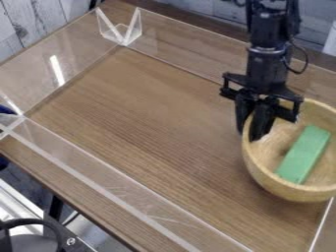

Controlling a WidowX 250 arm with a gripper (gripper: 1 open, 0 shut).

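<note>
My black gripper (254, 122) is shut on the near left rim of a round beige bowl (269, 177) at the right of the camera view, its fingertips partly lost in shadow at the rim. The bowl is tilted, and a green oblong object (306, 156) lies inside it. The arm reaches down to the bowl from the top right.
The wooden table (118, 128) is largely clear in the middle and left. A small white holder (120, 27) stands at the back left. Black cables and hardware (29, 239) are at the bottom left corner.
</note>
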